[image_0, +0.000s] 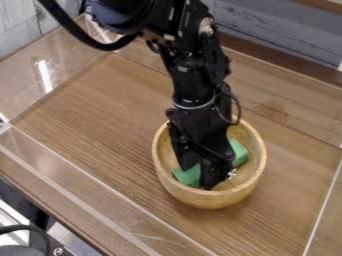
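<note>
The black robot arm reaches down from the top into a wooden bowl (206, 198) on the table. My gripper (209, 170) is low inside the bowl, over a green object (186, 175) that lies there and shows on both sides of the black fingers. The fingertips are dark and overlap the object, so I cannot tell whether they grip it.
Bare wooden table (87, 140) surrounds the bowl, with clear room to the left and right. A grey wall edge runs along the back, and cables lie at the lower left corner.
</note>
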